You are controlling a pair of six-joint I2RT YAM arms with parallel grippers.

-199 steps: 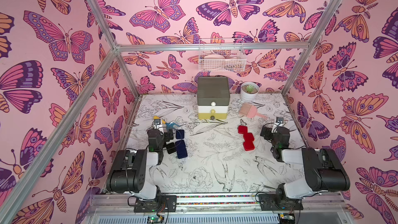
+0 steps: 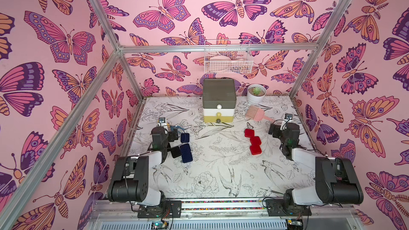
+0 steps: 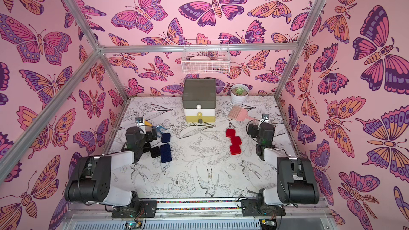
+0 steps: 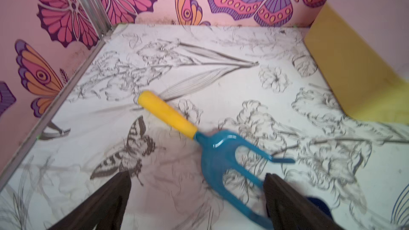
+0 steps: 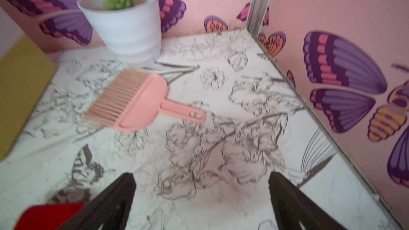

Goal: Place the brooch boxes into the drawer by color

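A three-tier drawer box point(image 2: 219, 93) with grey, white and yellow levels stands closed at the back middle. Red brooch boxes point(image 2: 255, 149) form a column right of centre. Navy boxes point(image 2: 186, 153) and black boxes point(image 3: 155, 151) lie left of centre, partly behind my left arm. My left gripper is open above a blue-and-yellow toy fork point(image 4: 217, 157), near the navy boxes. My right gripper is open over bare table, with a red box at the lower left of its view.
A potted succulent point(image 2: 256, 95) stands right of the drawer, with a pink brush point(image 2: 255, 112) before it. A wire basket point(image 2: 228, 63) hangs on the back frame. The table's front middle is clear.
Both arms have moved slightly forward, toward the back of the table. The boxes and drawer are unchanged.
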